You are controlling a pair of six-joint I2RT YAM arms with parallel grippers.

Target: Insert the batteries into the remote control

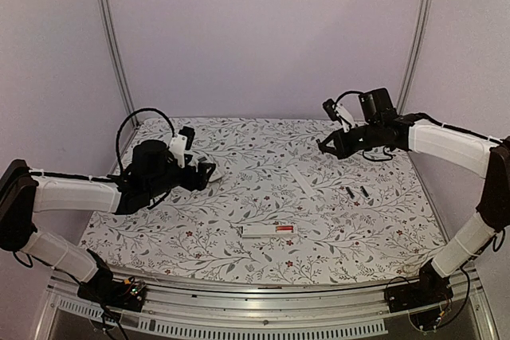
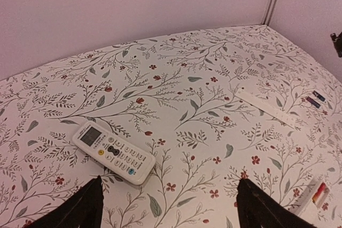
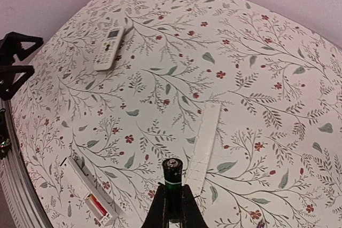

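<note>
A long white casing point(image 1: 259, 231) lies near the front of the table, a red piece in its right end; this appears to be the remote lying back up with a battery inside. My right gripper is shut on a dark battery point(image 3: 172, 177), held upright above the table. Two more batteries, the left one point(image 1: 350, 193) and the right one point(image 1: 364, 191), lie on the right side. A thin white strip point(image 3: 204, 145), perhaps the cover, lies mid-table. My left gripper stands open and empty at the left.
Another white remote, with buttons and a screen point(image 2: 114, 152), lies face up beyond the left gripper. Patterned cloth point(image 1: 255, 149) covers the table, clear at the back. Walls stand around the sides and back.
</note>
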